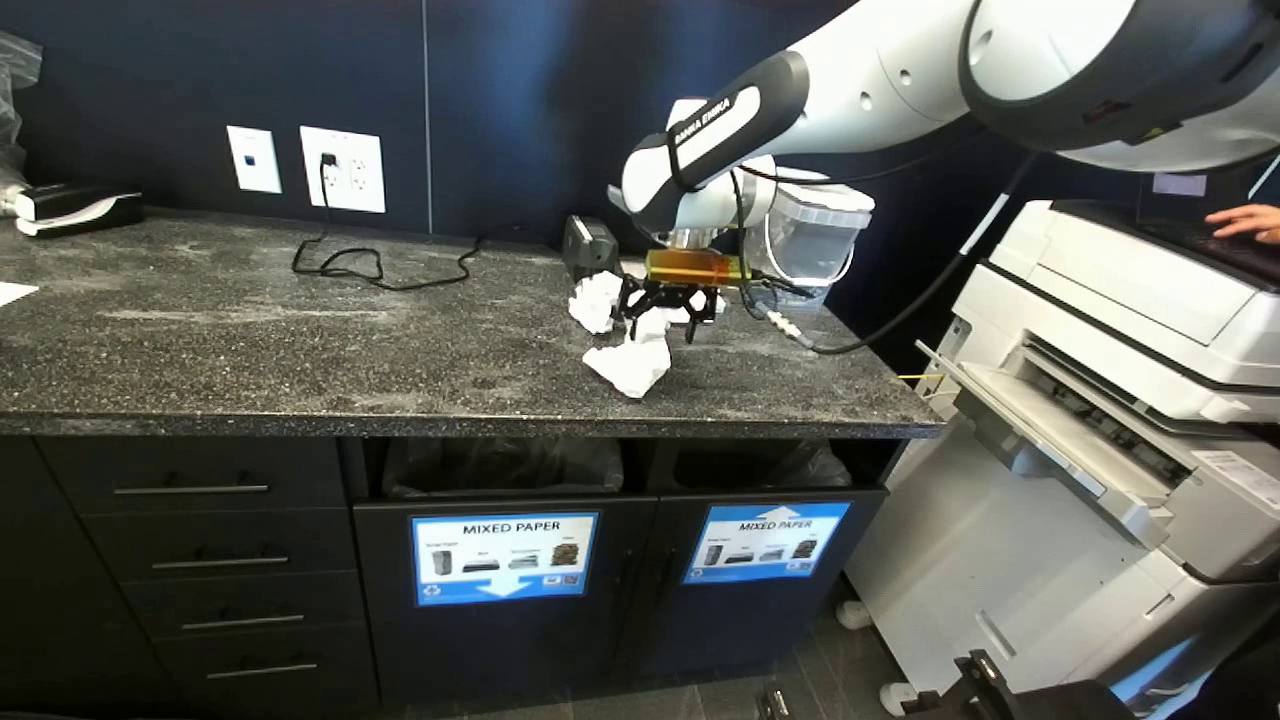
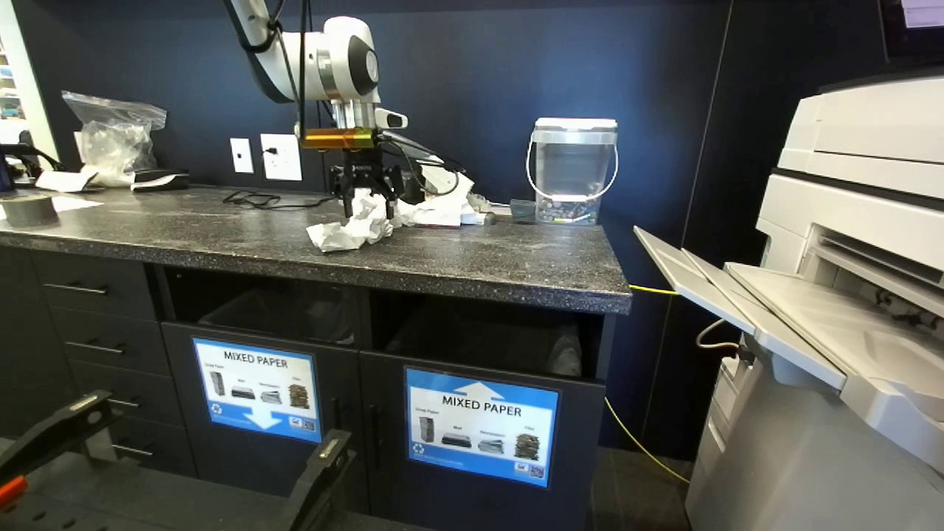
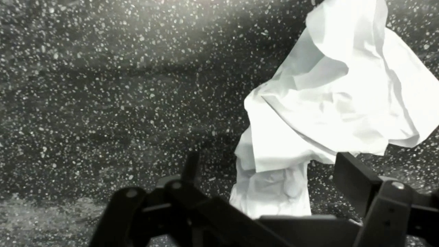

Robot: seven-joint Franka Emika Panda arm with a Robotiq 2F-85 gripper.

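A crumpled white paper (image 1: 633, 364) lies on the dark speckled counter (image 1: 480, 360), toward its front edge. My gripper (image 1: 662, 330) is over the paper's rear part, pointing down. From the wrist view, the gripper stands open, its two fingers wide apart. The narrow strip of the paper (image 3: 280, 185) runs between them, and the wider crumpled part spreads beyond the right finger (image 3: 356, 177). In exterior view 2 the paper (image 2: 358, 223) shows under and between the fingertips. Whether a finger touches it, I cannot tell.
More crumpled white paper (image 1: 596, 302) lies behind the gripper, beside a dark box (image 1: 589, 247). A clear lidded bucket (image 2: 575, 168) stands at the back right. Below the counter are two bin openings with MIXED PAPER signs (image 2: 482, 423). The counter's left half is mostly clear.
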